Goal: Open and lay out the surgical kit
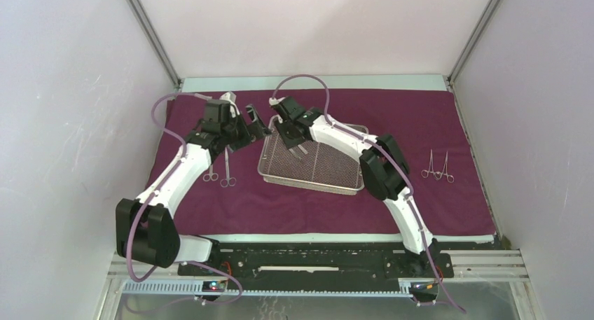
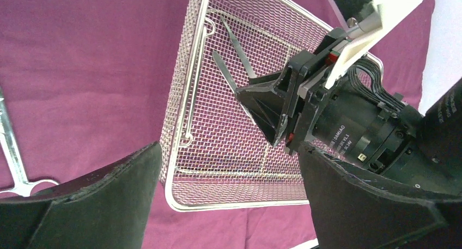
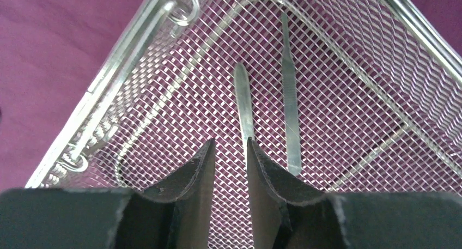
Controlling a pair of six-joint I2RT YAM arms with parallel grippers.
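A wire mesh tray [image 1: 312, 185] holds two slim flat metal instruments lying side by side: one [image 3: 244, 99] with a rounded end, the other [image 3: 291, 104] with a narrow tip. My right gripper is over the tray, its fingers a little apart. The rounded instrument runs down behind one fingertip [image 3: 252, 151], and nothing is clearly gripped. At the tray's left side, my left gripper stands wide open and empty. Ringed scissors [image 1: 228, 169] lie on the left of the cloth, with another pair [image 1: 210, 176] beside them. Two clamps [image 1: 429, 167] [image 1: 445, 169] lie far right.
A maroon cloth [image 1: 336, 215] covers the table, bare in front of the tray. Both grippers are close together near the tray's left part. The tray's raised wire rim [image 2: 182, 96] stands between them and the left cloth.
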